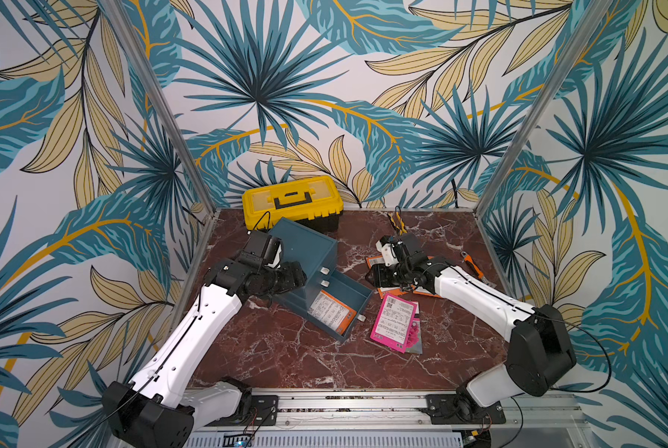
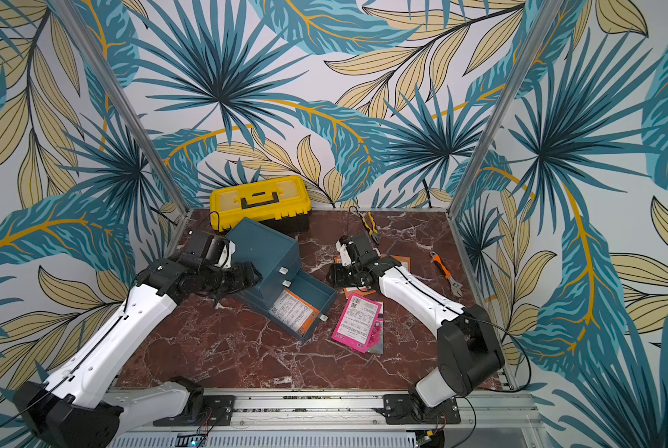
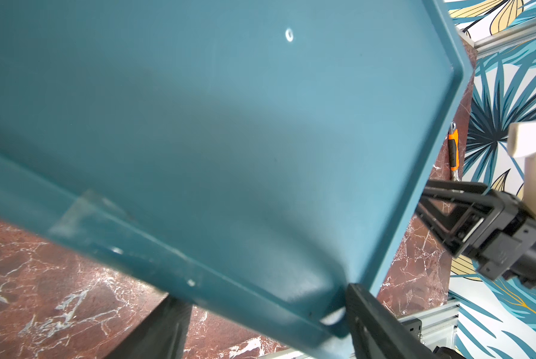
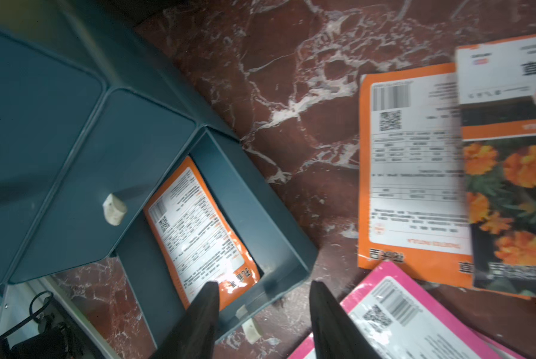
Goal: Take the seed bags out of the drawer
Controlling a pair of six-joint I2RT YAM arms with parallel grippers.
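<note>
A seed bag with an orange border [image 4: 202, 233] lies flat in the pulled-out lower drawer [image 1: 356, 287] of the blue-grey cabinet [image 1: 296, 242]. My right gripper hangs over the table just right of the drawer, open with nothing between its fingers. My left gripper is open at the cabinet's near left side, with the cabinet's top rim passing between its fingers; whether they touch it I cannot tell. Pink seed bags [image 1: 393, 321] lie stacked right of the drawer. Orange seed bags [image 4: 414, 167] lie behind them, partly hidden by the right arm in the top views.
A yellow toolbox [image 1: 293, 198] stands behind the cabinet. Pliers [image 2: 371, 227] lie at the back, and an orange-handled wrench [image 2: 446, 272] at the right edge. The table's front strip is bare.
</note>
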